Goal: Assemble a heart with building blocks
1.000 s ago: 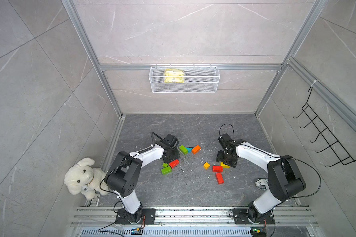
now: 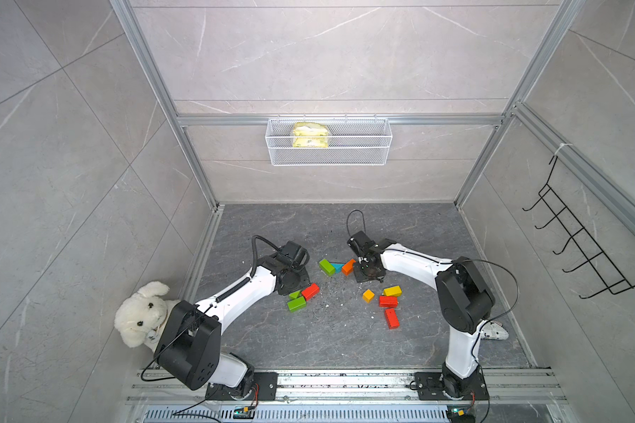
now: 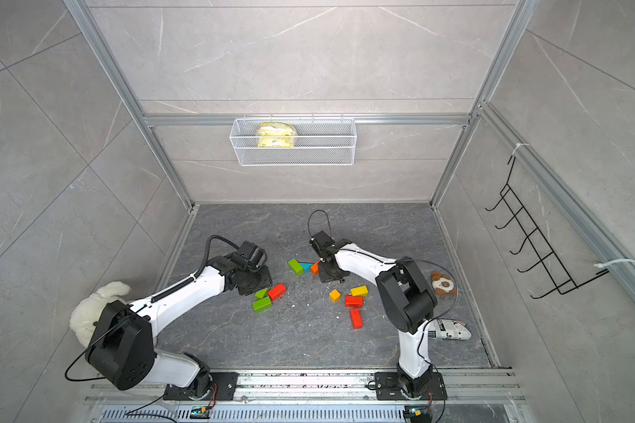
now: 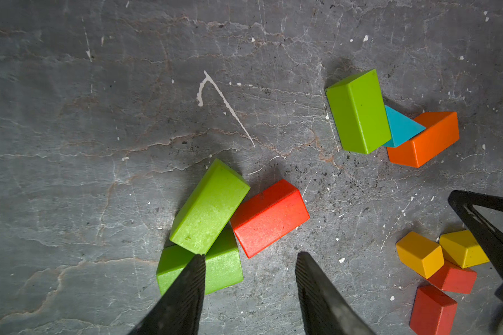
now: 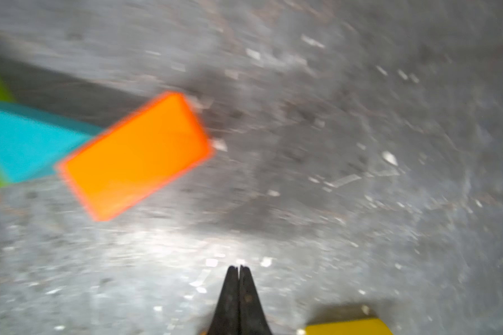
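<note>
My left gripper hangs open above two green blocks (image 4: 209, 206) and a red block (image 4: 269, 217). At the centre lie another green block (image 4: 357, 111), a blue triangle (image 4: 399, 125) and an orange block (image 5: 134, 156), close together. My right gripper is shut, nothing between its fingers, just beside the orange block. Right of centre, toward the front, lie an orange-yellow cube (image 2: 367, 296), a yellow block (image 2: 393, 290) and two red blocks (image 2: 391, 318).
A white plush dog (image 2: 137, 317) sits at the left edge. Other toys (image 3: 444, 328) lie at the right edge. A wire basket (image 2: 328, 155) hangs on the back wall. The back of the floor is clear.
My right gripper has moved left from above the yellow block to beside the orange block. My left gripper has moved a little left. The yellow block has shifted a little to the left; the other blocks show no visible change.
</note>
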